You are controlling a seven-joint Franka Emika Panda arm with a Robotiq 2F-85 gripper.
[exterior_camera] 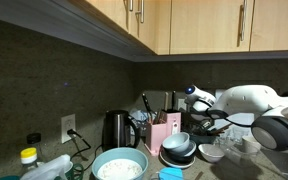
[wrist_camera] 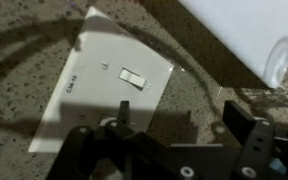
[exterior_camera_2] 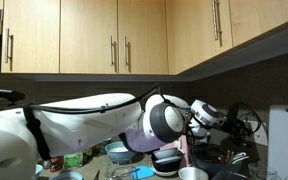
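A white switch plate (wrist_camera: 84, 95) with a small light toggle (wrist_camera: 132, 77) at its middle is mounted on a speckled grey surface and sits tilted in the wrist view. My gripper shows along the bottom of that view, its two dark fingers spread apart with a gap between them. Nothing shows held in that gap. A finger's shadow falls across the plate. In exterior view 1 the white arm (exterior_camera: 234, 98) reaches in from the right towards the back wall; its gripper end is small and partly lost among the things behind the counter.
A smooth white object (wrist_camera: 246, 35) fills the wrist view's upper right. Below the arm stand stacked bowls (exterior_camera: 178, 146), a pink utensil holder (exterior_camera: 162, 130) and a black kettle (exterior_camera: 117, 130). Wooden cabinets (exterior_camera: 206, 25) hang overhead. A large pale-blue bowl (exterior_camera: 120, 158) occupies the front counter.
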